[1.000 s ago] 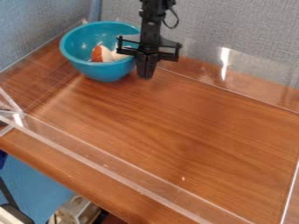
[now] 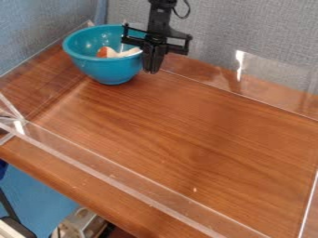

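Observation:
A turquoise bowl (image 2: pixel 95 65) stands at the back left of the wooden surface. Inside it lie a small orange item (image 2: pixel 104 52) and pale pieces (image 2: pixel 125 52), partly hidden by the rim and my arm. My black gripper (image 2: pixel 152 64) hangs at the bowl's right side with its fingers pointing down. It looks shut, and nothing shows between its fingers.
The wooden surface (image 2: pixel 187 149) is bare across the middle and right. Clear plastic edging borders it, with grey walls behind. A blue floor and some hardware show beyond the front left edge.
Since a second ago my gripper has shifted slightly, still at the bowl's right side. Little differs from a second ago.

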